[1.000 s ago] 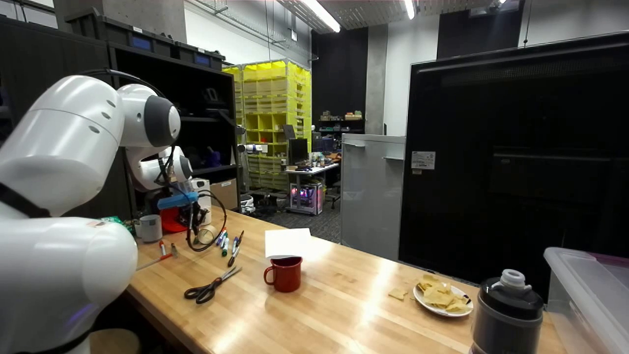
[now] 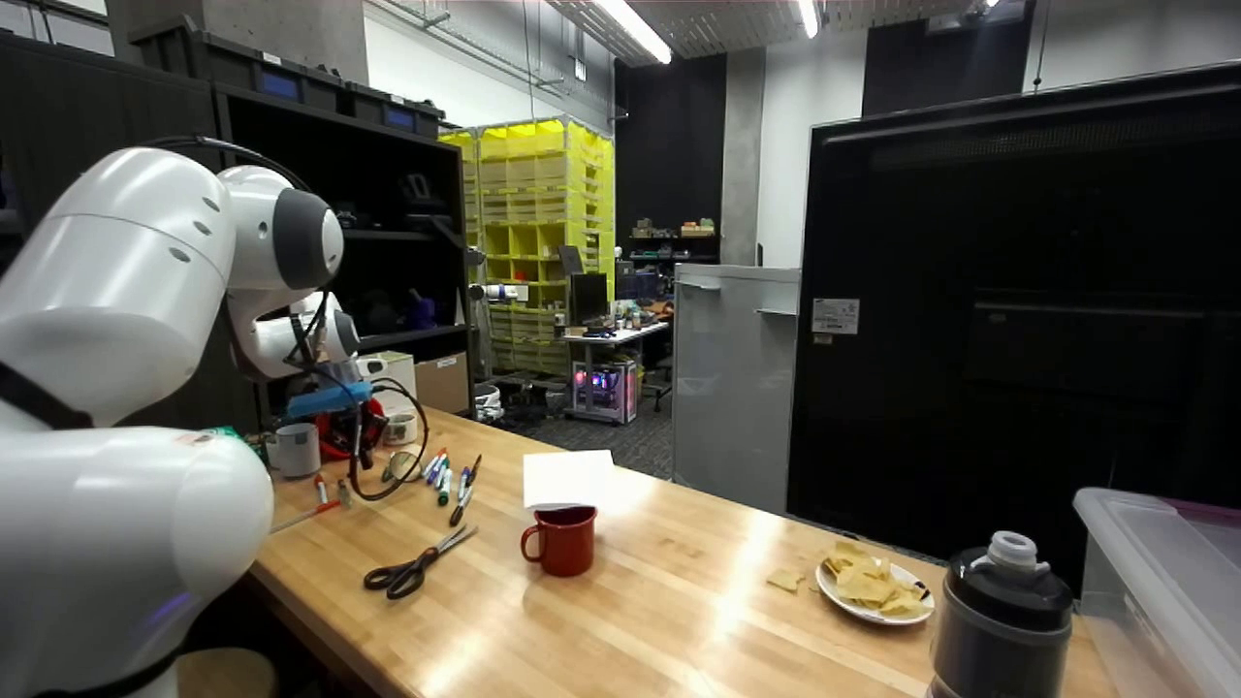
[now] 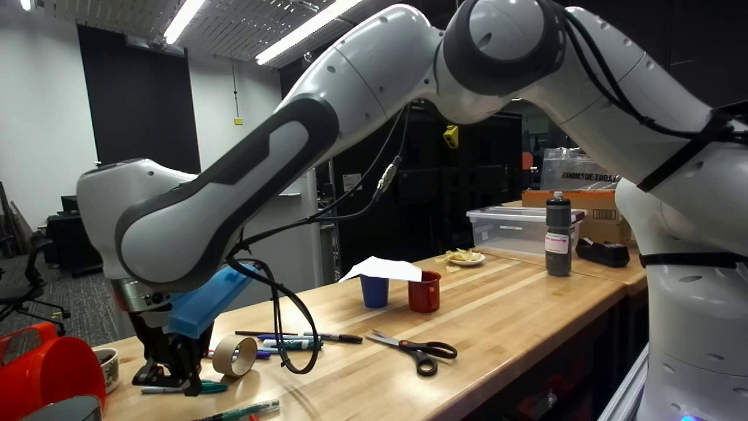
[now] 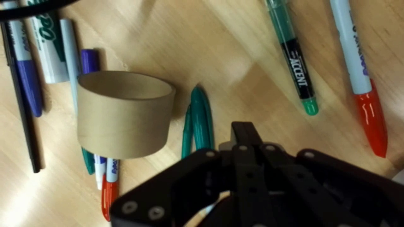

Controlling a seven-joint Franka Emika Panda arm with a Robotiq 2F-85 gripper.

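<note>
My gripper is shut, with nothing showing between its fingers. It hangs low over the marker end of the wooden table. In the wrist view a green-capped marker (image 4: 201, 119) lies just beyond the fingertips, partly hidden by the gripper. A cardboard-coloured tape ring (image 4: 125, 125) stands to the left, among pens. On the right lie a green Accent highlighter (image 4: 299, 68) and a red-capped marker (image 4: 369, 117). Exterior view 2 shows the gripper close to the tape ring (image 3: 235, 355), apart from it.
Beside the gripper stands a red container (image 3: 56, 372). Scissors (image 3: 414, 348), a red mug (image 3: 424, 292), and a blue cup (image 3: 375, 291) partly under white paper (image 3: 385, 268) are farther along. A chip plate (image 2: 878, 589) and grey bottle (image 2: 1002, 622) occupy the far end; the middle table is mostly clear.
In exterior view 1 the arm and gripper have shifted left, from near the tape ring toward the white mug and red container. The table objects look unmoved.
</note>
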